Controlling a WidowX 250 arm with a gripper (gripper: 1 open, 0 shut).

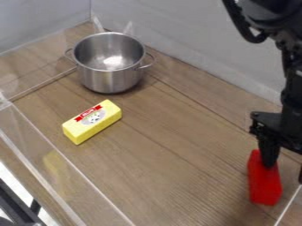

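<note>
At the right of the camera view, my black gripper reaches down over a red object lying on the wooden surface. Its fingertips are at the red object's upper part; whether they are closed on it is unclear. A yellow block with a red and white label lies at the left. A steel pot with two handles stands at the upper left.
The middle of the wooden surface is clear. Pale walls bound the back, and the surface has edges at the left and at the bottom right.
</note>
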